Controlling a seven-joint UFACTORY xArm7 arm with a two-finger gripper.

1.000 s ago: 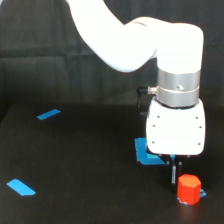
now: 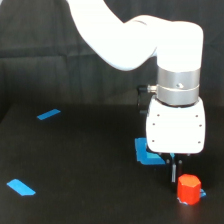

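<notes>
A red block [image 2: 188, 189] with a hexagonal outline stands on the dark table at the lower right. My white gripper [image 2: 176, 171] points down just above and to the left of it in the image. Its dark, thin fingers end near the block's upper left edge. I cannot make out the gap between them, nor whether they touch the block.
Blue tape marks lie on the black table [image 2: 90, 160]: one at the far left [image 2: 48, 114], one at the near left [image 2: 20, 187]. A blue patch [image 2: 147, 152] shows beside the hand. The table's left and middle are clear.
The arm's hand has shifted very slightly upward. The red block stays about where it was.
</notes>
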